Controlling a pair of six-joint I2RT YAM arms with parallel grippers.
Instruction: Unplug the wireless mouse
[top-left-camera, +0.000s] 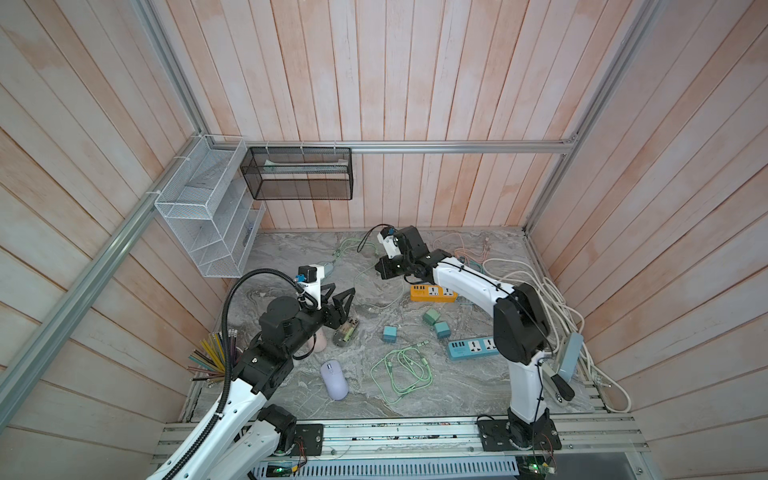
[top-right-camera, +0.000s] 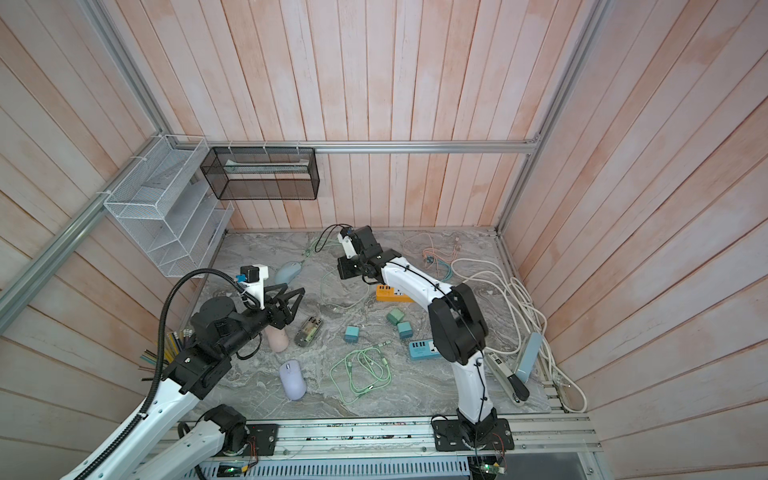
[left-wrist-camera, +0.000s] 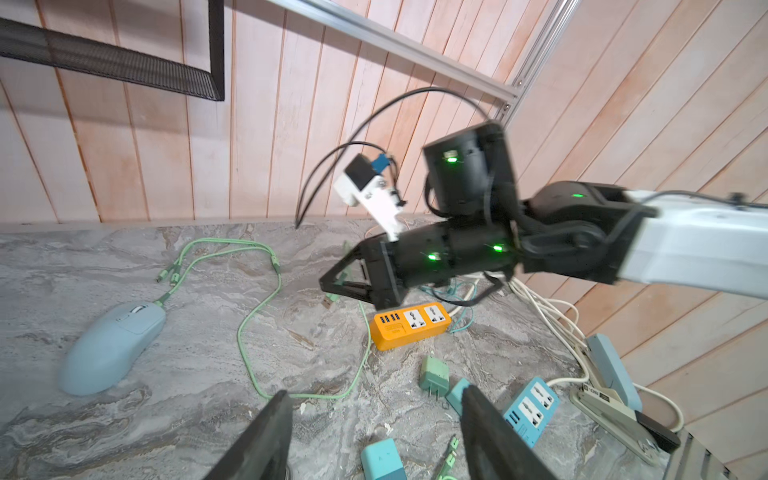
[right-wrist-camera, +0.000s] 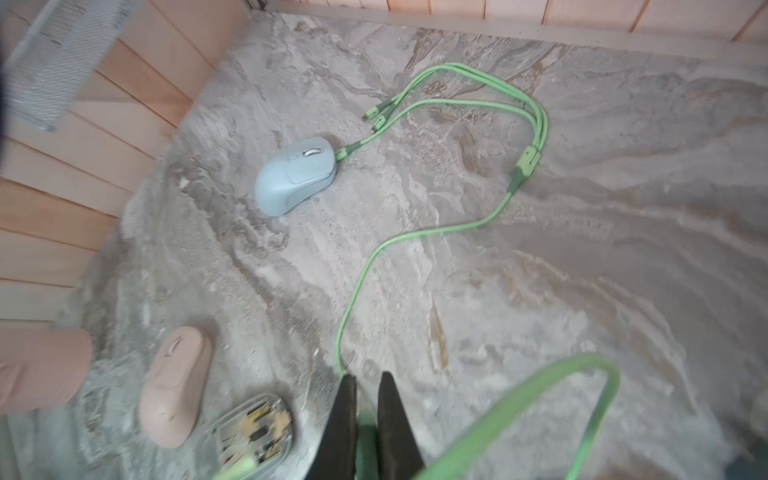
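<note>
A light blue mouse (left-wrist-camera: 112, 348) (right-wrist-camera: 292, 176) lies on the marble table at the back left, a green cable plug (right-wrist-camera: 348, 152) in its front. The green cable (right-wrist-camera: 448, 229) branches and runs across the table to my right gripper (top-left-camera: 388, 268), which is shut on a green piece of the cable, held above the table near the orange power strip. My left gripper (top-left-camera: 340, 304) (top-right-camera: 289, 302) is over the left part of the table, open and empty, its fingers at the lower edge of its wrist view.
An orange power strip (left-wrist-camera: 408, 328) and blue strip (left-wrist-camera: 528, 412) lie right, with white cables and cubes. A lilac mouse (top-left-camera: 334, 380), pink mouse (right-wrist-camera: 176, 384) and loose green cable (top-left-camera: 400, 372) lie nearer. Wire baskets (top-right-camera: 260, 192) hang behind.
</note>
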